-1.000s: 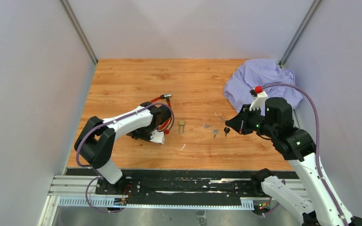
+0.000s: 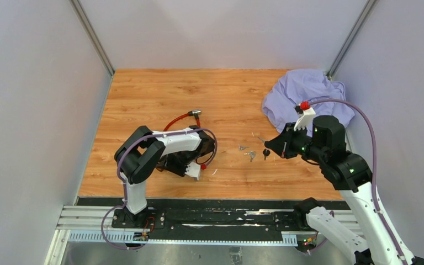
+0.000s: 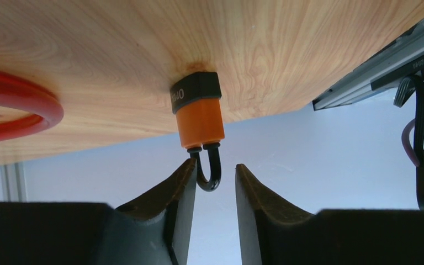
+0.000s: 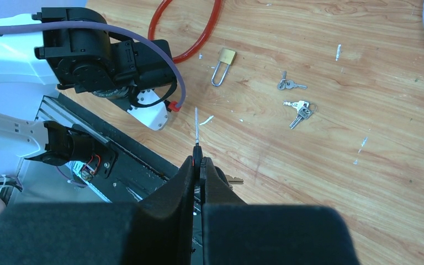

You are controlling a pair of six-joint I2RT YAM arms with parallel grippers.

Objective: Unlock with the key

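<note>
An orange padlock point(image 3: 200, 118) with a black band and black shackle point(image 3: 215, 165) appears in the left wrist view. My left gripper is partly open, its fingertips at either side of the shackle, the left one closest; whether it touches cannot be told. From above, the left arm hides most of this lock. In the right wrist view my right gripper is shut on a thin key point(image 4: 196, 126), its blade pointing away from the fingers. A brass padlock point(image 4: 228, 57), shackle closed, lies on the table near the left arm.
Small silver keys point(image 4: 302, 111) lie mid-table, and a black-headed key point(image 2: 266, 153) hangs from the key held in the right gripper. Behind the left arm curves a red cable lock point(image 2: 176, 119). A lavender cloth point(image 2: 298, 91) fills the back right corner. The back middle is clear.
The left arm has swung right and slightly toward the front, covering the brass padlock in the top view. The right arm is almost still.
</note>
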